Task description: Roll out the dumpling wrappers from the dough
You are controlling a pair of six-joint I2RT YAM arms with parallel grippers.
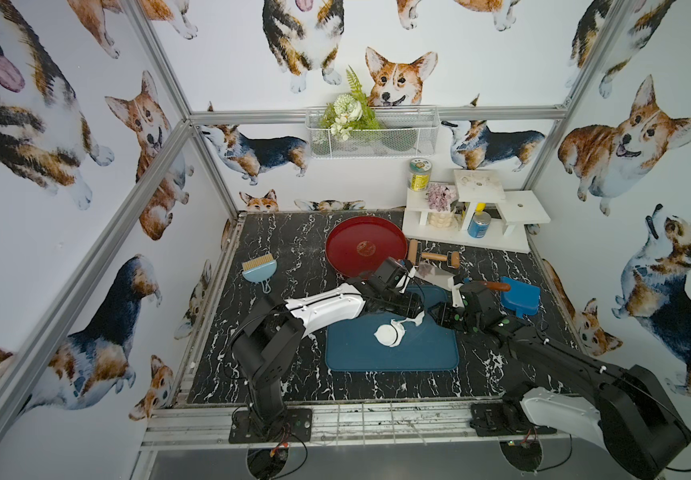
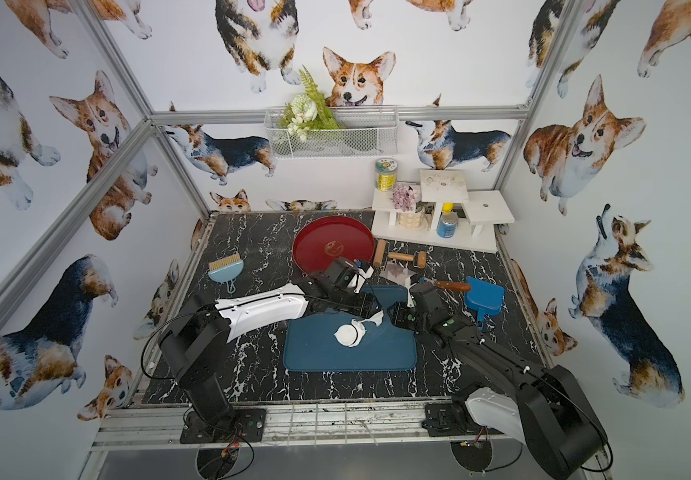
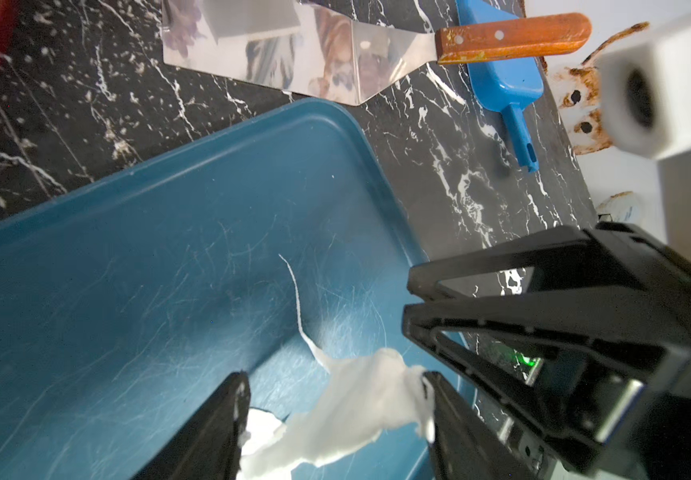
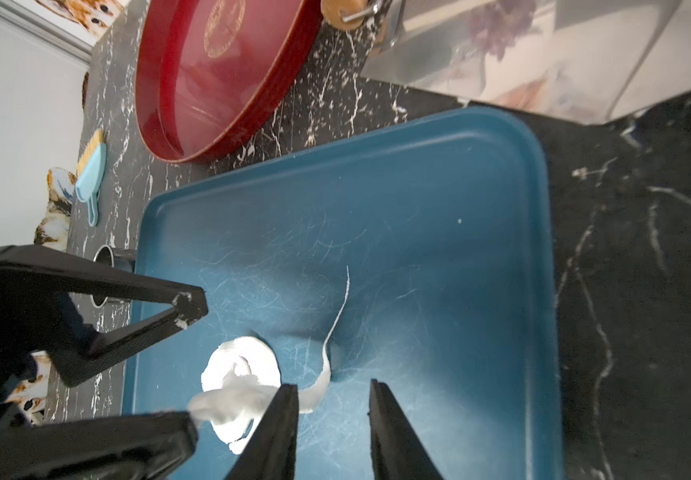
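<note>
White dough [image 1: 389,333] sits on the blue mat [image 1: 345,352], a round lump with a stretched piece pulled up from it. My left gripper is over the mat with its fingers apart. In the left wrist view the stretched dough [image 3: 353,412] spans between them and clings to the right-hand finger [image 3: 445,408]. A thin tail of this dough trails toward the mat's far side. My right gripper stands open close by, its gap empty; the dough's tail passes beside its left finger [image 4: 281,432], contact unclear. The wooden rolling pin [image 1: 440,257] lies behind the mat.
A red round tray [image 1: 349,240] lies behind the mat. The scraper [image 3: 281,56] with its wooden handle rests along the mat's far edge, and a blue dustpan [image 1: 520,296] is at the right. A brush [image 1: 259,269] lies at the left. White shelves [image 1: 477,188] stand at the back.
</note>
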